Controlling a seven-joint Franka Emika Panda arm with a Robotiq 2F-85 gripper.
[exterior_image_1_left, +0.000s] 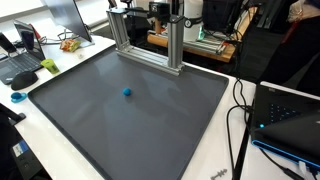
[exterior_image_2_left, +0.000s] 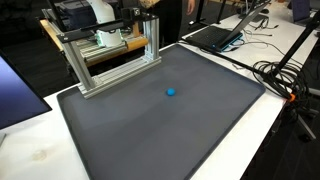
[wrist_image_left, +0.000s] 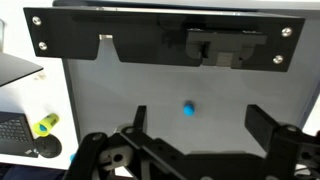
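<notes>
A small blue object lies alone on the dark grey mat. In the second exterior view the same blue object is near the mat's middle. The wrist view looks down on the blue object, which lies below and between the spread fingers. My gripper is open, with nothing held between its fingertips. Neither exterior view shows the gripper's fingers clearly.
A metal frame stands along one edge of the mat. Laptops and cables sit around the table. A yellow-green item lies off the mat, at left in the wrist view. Most of the mat is bare.
</notes>
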